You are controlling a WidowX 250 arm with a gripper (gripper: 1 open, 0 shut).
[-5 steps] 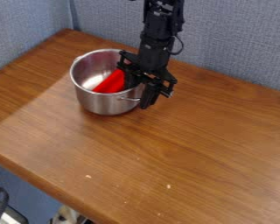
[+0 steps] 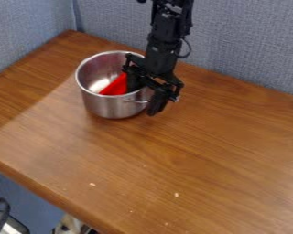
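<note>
A silver metal pot (image 2: 103, 106) stands on the wooden table (image 2: 198, 174) at the upper left, with a red object (image 2: 114, 85) inside it. The black robot gripper (image 2: 149, 96) is at the right side of the pot, reaching over and around its rim. Its fingers are dark and overlap the pot, so what lies between them is hard to make out.
Padded grey-blue walls border the table at the back and left. The table's right and front are bare. Some cables and hardware (image 2: 3, 216) show at the bottom left corner, off the tabletop.
The arm and gripper have shifted slightly at the pot's right side, and less of the red object shows than before. The pot stays nearly in place.
</note>
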